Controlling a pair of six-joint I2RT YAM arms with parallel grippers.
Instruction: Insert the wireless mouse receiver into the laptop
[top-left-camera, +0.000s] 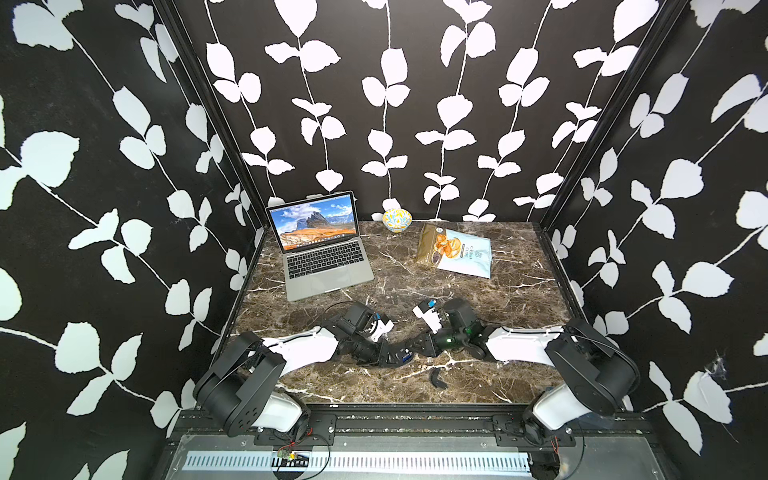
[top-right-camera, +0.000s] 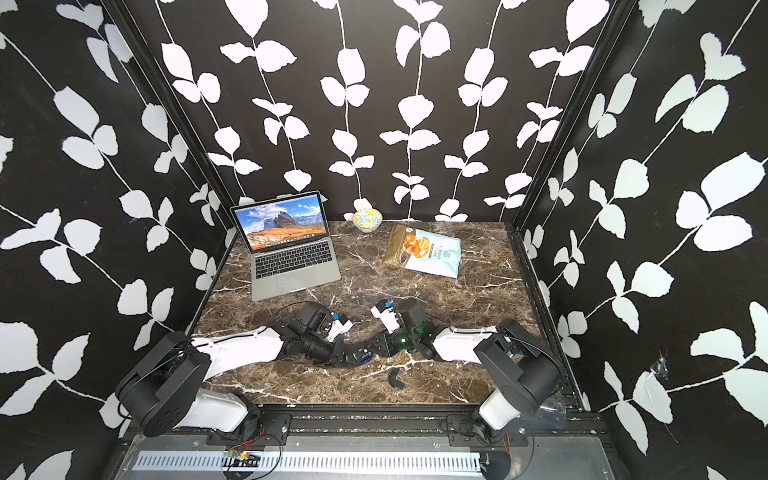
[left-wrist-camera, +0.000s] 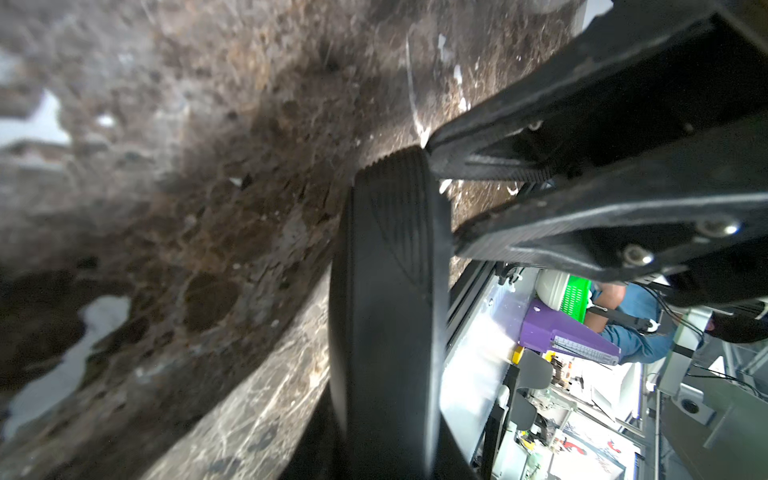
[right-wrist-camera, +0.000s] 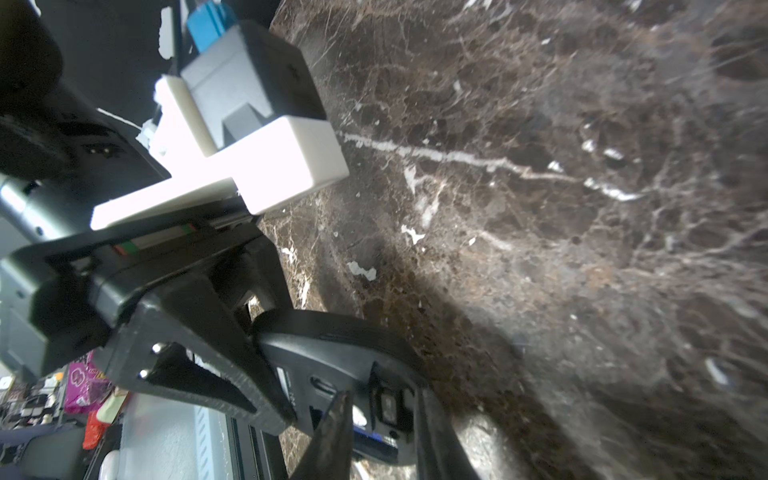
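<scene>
The laptop (top-left-camera: 324, 264) stands open at the back left, screen lit. A black mouse (right-wrist-camera: 344, 364) is held by my left gripper (top-left-camera: 387, 350), shut on it above the front of the table. Its underside, with a recess and a blue patch, faces my right gripper (top-left-camera: 421, 345). In the right wrist view, that gripper's blurred fingers (right-wrist-camera: 340, 436) stand apart at the recess, with nothing clearly gripped between them. In the left wrist view the mouse (left-wrist-camera: 392, 320) appears edge-on. Whether the receiver is the small dark part in the recess I cannot tell.
A small curved dark piece (top-left-camera: 437, 378) lies on the table near the front edge. At the back are a patterned bowl (top-left-camera: 397, 220) and a snack bag (top-left-camera: 454, 251). Bare table (top-left-camera: 520, 304) lies on the right.
</scene>
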